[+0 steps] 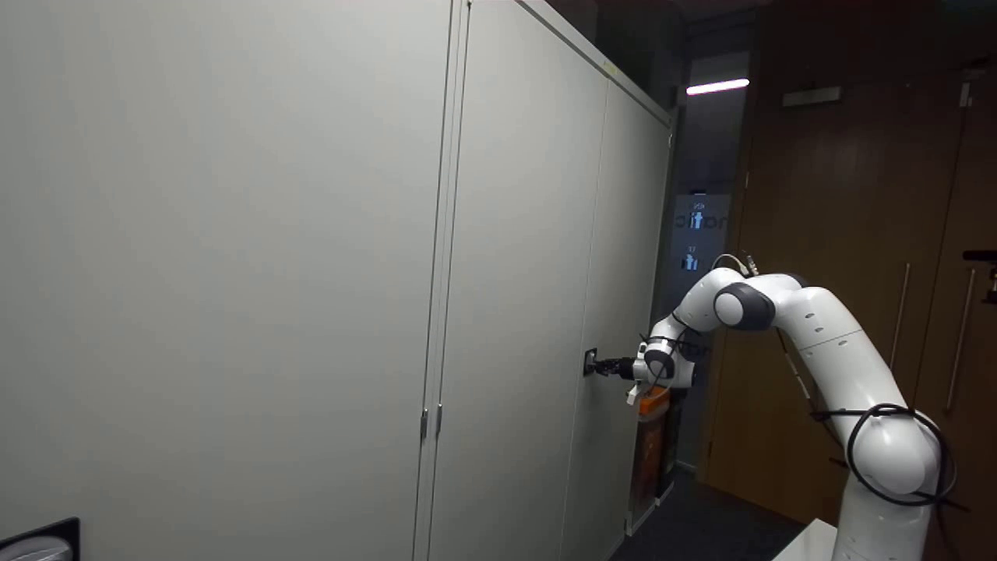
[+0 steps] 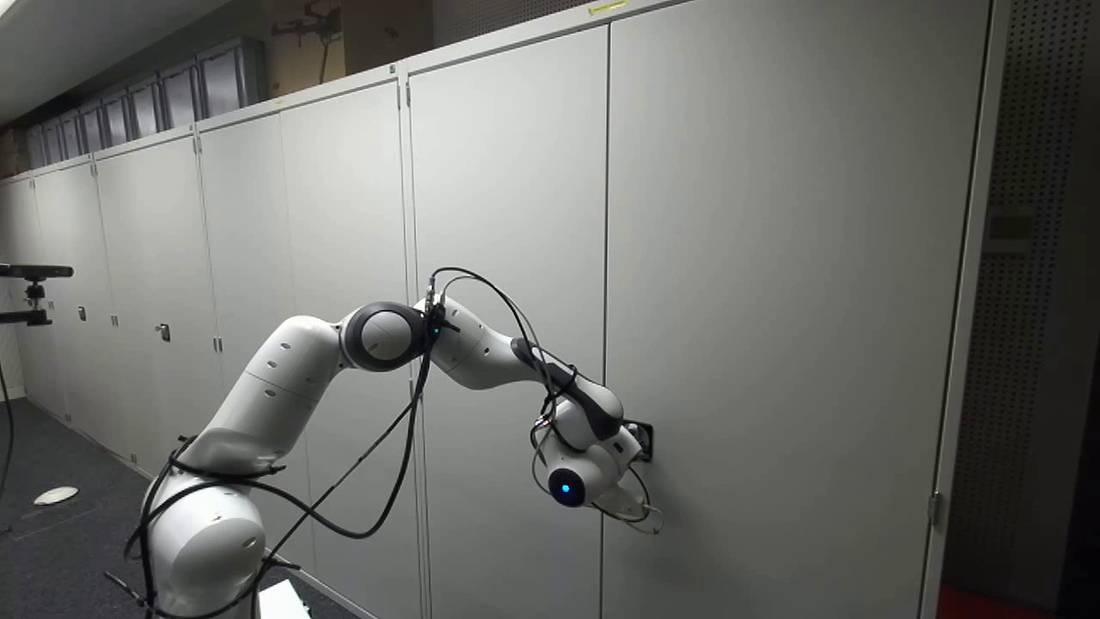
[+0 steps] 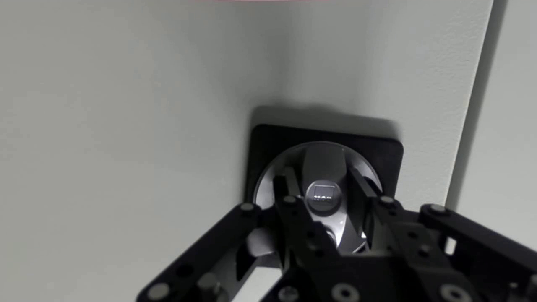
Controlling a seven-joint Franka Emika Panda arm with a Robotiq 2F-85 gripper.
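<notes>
In the wrist view, a grey metal latch handle sits in a round silver recess on a square black plate. My gripper has one finger on each side of this handle and is shut on it. The lower part of the handle is partly hidden by the fingers. The plate is mounted on a pale grey cabinet door, which stands closed in both exterior views. From the side, my gripper reaches straight to the latch plate.
A seam between two doors runs just right of the plate in the wrist view. More closed cabinet doors extend to the left in the second exterior view. An orange-topped object stands beyond the cabinet's end. Wooden doors stand behind the arm.
</notes>
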